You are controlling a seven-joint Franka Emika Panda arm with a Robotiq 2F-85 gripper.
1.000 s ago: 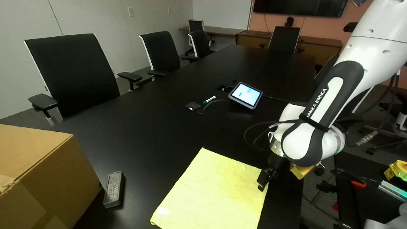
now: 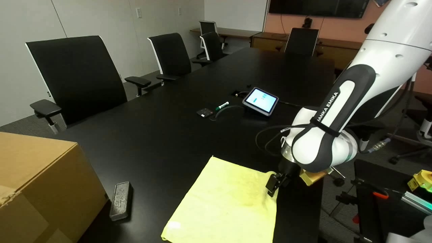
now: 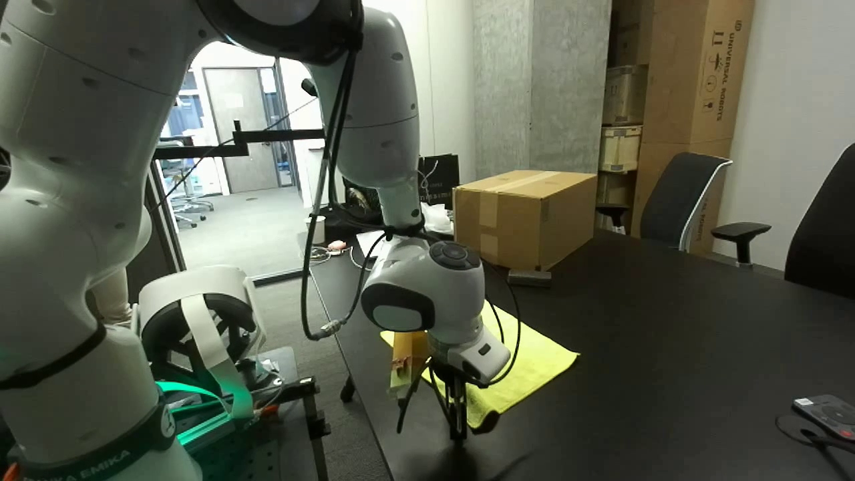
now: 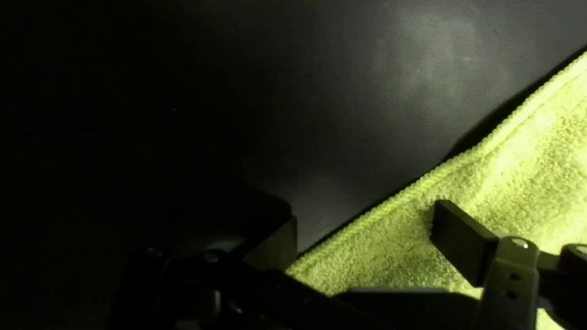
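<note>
A yellow cloth [image 2: 226, 198] lies spread on the black table, its edge rumpled close to my gripper [image 2: 272, 189]. In the wrist view the gripper has its fingers apart, so it is open at least partway. One finger [image 4: 462, 239] rests over the cloth [image 4: 528, 176]; the other, dark one sits by the hemmed edge, on the bare-table side. Part of the cloth lies in the gap, not visibly pinched. From the second exterior view, the gripper [image 3: 457, 409] points down at the near end of the cloth [image 3: 525, 361], whose near corner curls slightly.
A cardboard box [image 2: 44, 186] and a dark eraser-like block [image 2: 121, 200] stand left of the cloth. Farther back are a tablet [image 2: 261, 101], a green marker [image 2: 222, 106] and a small black device [image 2: 205, 112]. The table between is clear.
My gripper has moved a little left and toward the table's far end. The cloth's nearby edge has shifted left with it and bunched up; it lay flatter before.
</note>
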